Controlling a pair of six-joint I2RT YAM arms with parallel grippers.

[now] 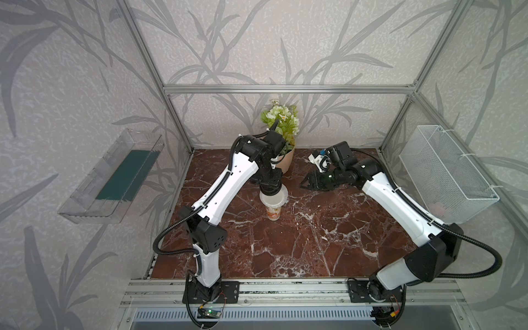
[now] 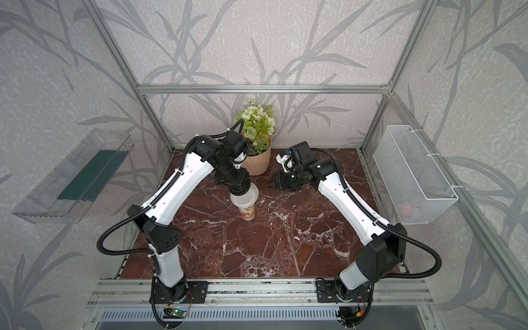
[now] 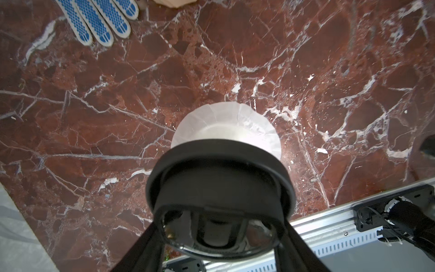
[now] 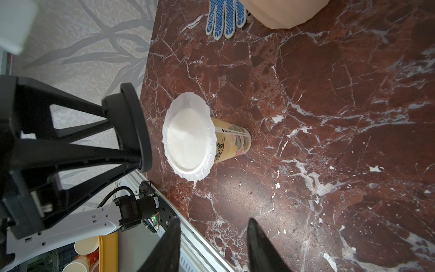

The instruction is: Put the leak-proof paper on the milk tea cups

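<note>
A printed milk tea cup (image 4: 233, 142) stands upright on the marble table. White leak proof paper (image 4: 188, 136) with a pleated rim lies over its mouth. Gripped in my left gripper (image 1: 270, 175) is a black round lid-like piece (image 3: 219, 151), its fingers spread to either side of it. In the left wrist view this piece covers the near part of the paper; the right wrist view shows a gap between the two. My right gripper stands open to the right of the cup, with nothing between its fingertips.
A flower pot (image 2: 258, 162) stands behind the cup, with a blue-dotted glove (image 4: 226, 18) beside it. A clear tray (image 1: 88, 214) is on the left wall and a white mesh basket (image 1: 456, 181) on the right. The table front is free.
</note>
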